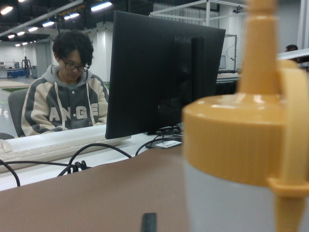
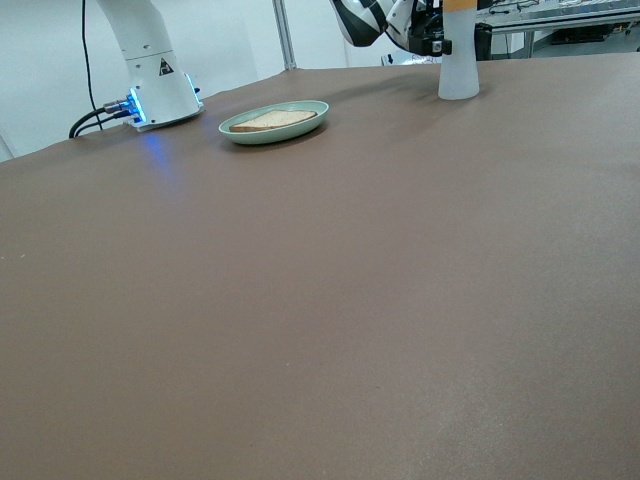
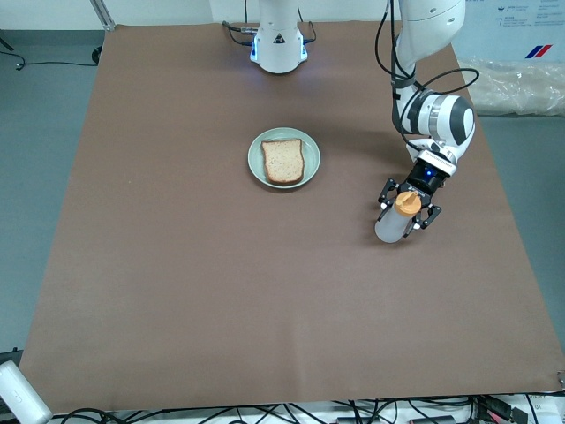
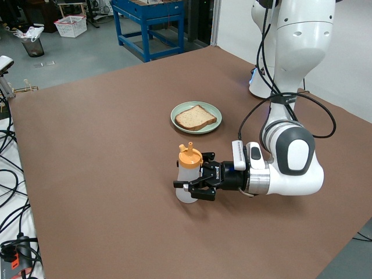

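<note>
A squeeze bottle with an orange cap (image 3: 408,203) (image 4: 189,156) and translucent body stands at the table's right side in the left camera view; in the wrist view its cap (image 1: 229,140) fills the right. My gripper (image 3: 408,208) is around the bottle, near its upper part; whether it grips or stands open around it is hard to tell. A slice of bread (image 3: 282,162) lies on a pale green plate (image 3: 311,166), toward the middle back of the table, apart from the bottle.
The brown table (image 3: 265,291) is otherwise clear. My arm's white base (image 3: 278,49) stands at the back edge. Cables and equipment line the front edge, and a monitor (image 1: 159,72) and a seated person (image 1: 65,96) appear beyond the table.
</note>
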